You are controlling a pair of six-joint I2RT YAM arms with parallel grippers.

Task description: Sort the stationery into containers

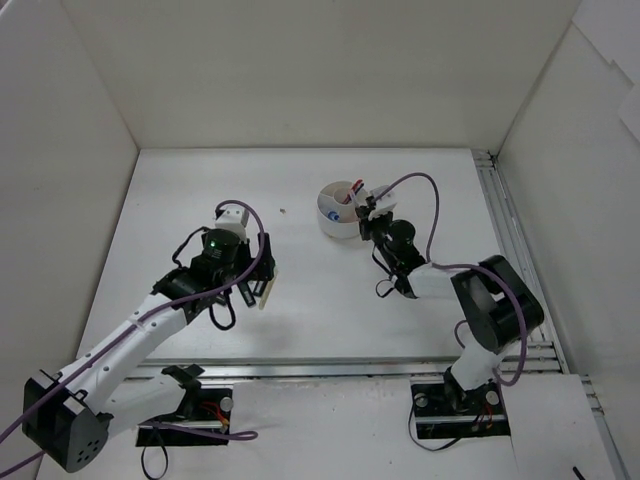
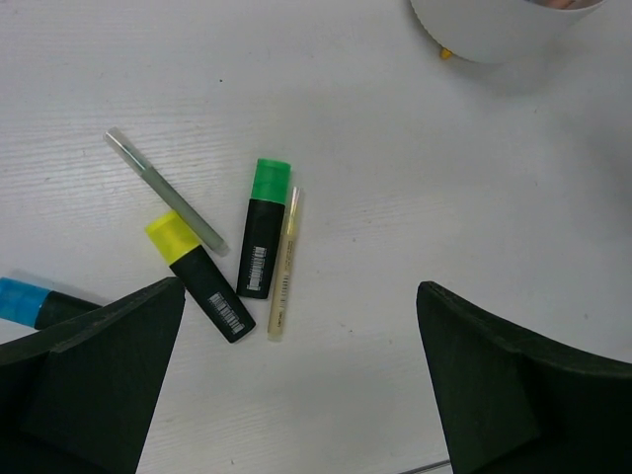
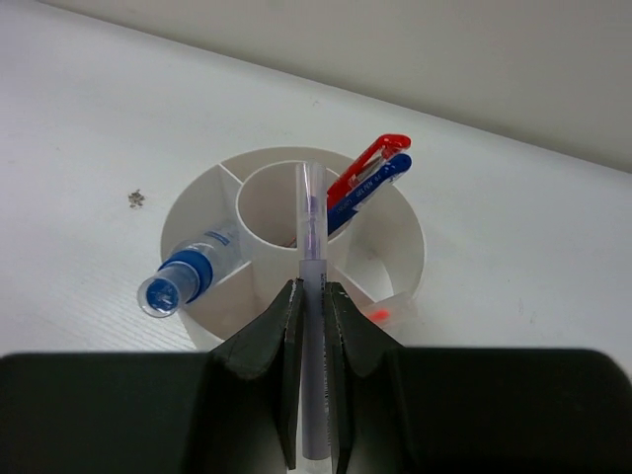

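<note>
In the right wrist view my right gripper is shut on a clear-capped grey pen [image 3: 314,365], its capped end reaching over the white divided container [image 3: 212,316]. That container holds a red pen [image 3: 360,170] and a blue pen [image 3: 367,194] in its middle cup, and a blue-banded clear bottle [image 3: 183,276] in a side section. My left gripper is open above the table. Below it lie a green-capped marker [image 2: 264,227], a yellow-capped marker [image 2: 201,276], a blue-capped marker [image 2: 39,302], a grey pen [image 2: 166,190] and a thin yellowish stick [image 2: 286,265], all untouched.
A clear item with a red-orange part [image 3: 388,312] pokes from the container's right section. A small dark speck [image 3: 135,198] lies left of the container. The table [image 1: 300,320] is bare between the arms, and walls close in its back and sides.
</note>
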